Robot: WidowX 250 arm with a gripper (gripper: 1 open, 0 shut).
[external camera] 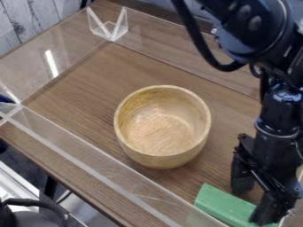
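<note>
My black gripper (pixel 263 191) is low at the right edge of the view, its fingers down at a green block (pixel 228 207) that lies on the table near the front plastic wall. The fingertips are at or over the block's right part; I cannot tell whether they close on it. A round wooden bowl (pixel 162 126) stands to the left of the gripper, apart from it.
Clear plastic walls (pixel 95 164) run along the table's front and back edges. The wooden tabletop (pixel 89 80) is clear left of and behind the bowl. A dark object with cables sits outside at the lower left.
</note>
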